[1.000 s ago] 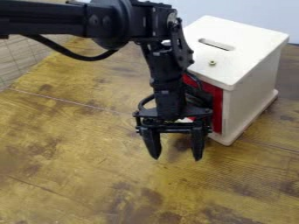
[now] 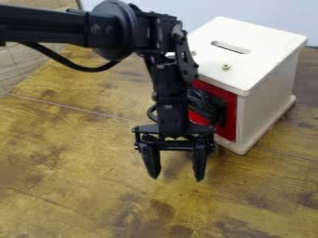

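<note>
My black gripper (image 2: 176,164) hangs fingers-down over the wooden table, in front of the white box (image 2: 267,98), with its fingers apart and nothing between them. The box has a slot and small gold knobs on its top. Its red front (image 2: 224,125) is partly hidden behind my arm, and a dark item inside it cannot be made out.
The wooden table (image 2: 74,177) is bare to the left and in front. A pale wall stands behind the box, and a light tiled area shows at the upper left.
My arm has moved slightly left and down, away from the box's front, uncovering a little more of its top and red face. The box has not moved.
</note>
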